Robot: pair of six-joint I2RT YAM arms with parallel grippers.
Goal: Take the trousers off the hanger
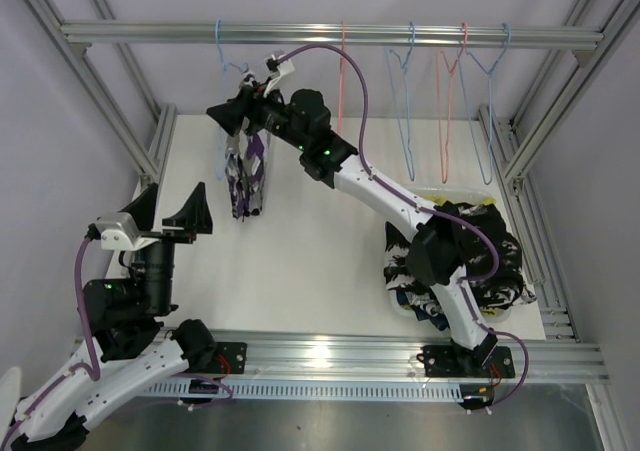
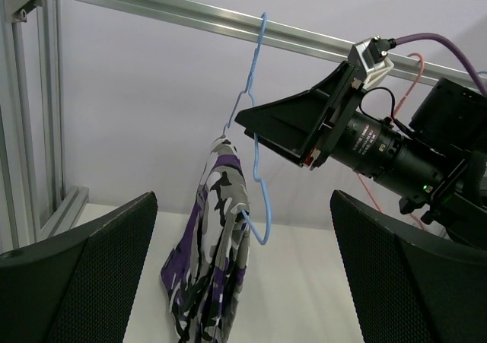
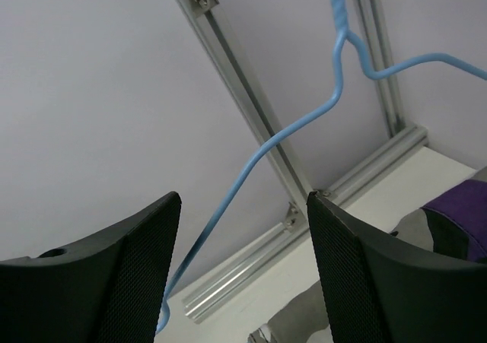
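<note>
The purple and grey camouflage trousers (image 1: 247,171) (image 2: 213,259) (image 3: 449,229) hang folded over a blue hanger (image 2: 265,206) (image 3: 251,160) at the left of the rail. My right gripper (image 1: 230,111) is up at that hanger, level with the trousers' upper end, part open, with the hanger's side crossing between its fingers in its own view; whether it touches the wire I cannot tell. My left gripper (image 1: 170,211) waits low at the front left, open, facing the trousers, nothing between its fingers.
The rail (image 1: 330,35) holds several other blue and pink hangers to the right. A tray of dark patterned clothes (image 1: 450,271) lies on the right of the white board (image 1: 310,251), whose middle is clear.
</note>
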